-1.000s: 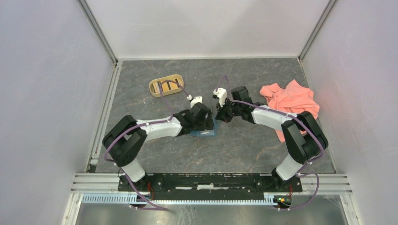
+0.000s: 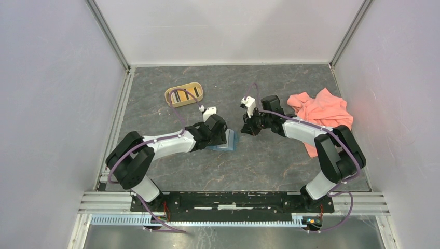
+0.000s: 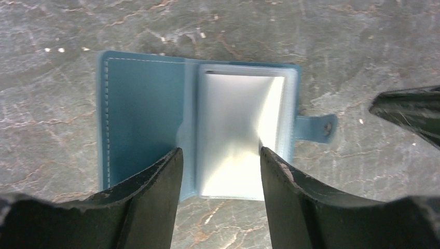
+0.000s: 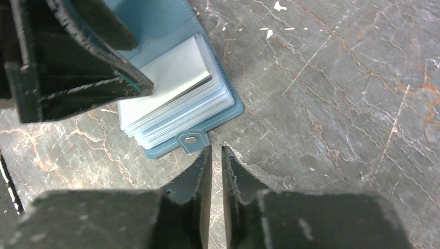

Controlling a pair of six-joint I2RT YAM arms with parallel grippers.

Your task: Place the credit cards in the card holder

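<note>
The blue card holder (image 2: 233, 141) lies open on the table, its clear sleeves (image 3: 233, 129) showing, with a snap tab (image 4: 191, 143) at one side. My left gripper is over the holder, fingertips on either side of part of the sleeves; whether anything is between them is unclear. In the right wrist view the left gripper's dark body covers part of the holder. My right gripper is beside the tab, fingertips slightly parted, nothing visible between them.
A tan tray (image 2: 184, 104) with cards in slots stands at the back left. A pink cloth (image 2: 319, 109) lies at the right. The table between and in front of the arms is clear.
My left arm has shifted slightly left, uncovering more of the holder in the top view. My right gripper has moved a little right, away from the holder.
</note>
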